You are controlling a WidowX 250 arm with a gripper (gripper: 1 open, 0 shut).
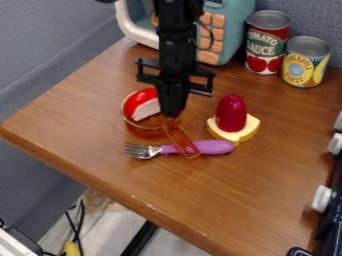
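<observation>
My black gripper [171, 100] hangs point-down over the middle of the table, at the right side of a small orange-brown pan [143, 126] holding a red and white piece [142, 101]. The pan's handle runs toward the front right, over a fork with a purple handle [214, 147]. To the right, a dark red oblong object [231, 111] stands on a yellow piece [245, 131]. Whether the fingers are open or shut is unclear.
Two cans, red [265, 50] and yellow [303, 66], stand at the back right beside a teal appliance [217, 25]. A dark device with white knobs lines the right edge. The table's left and front are clear.
</observation>
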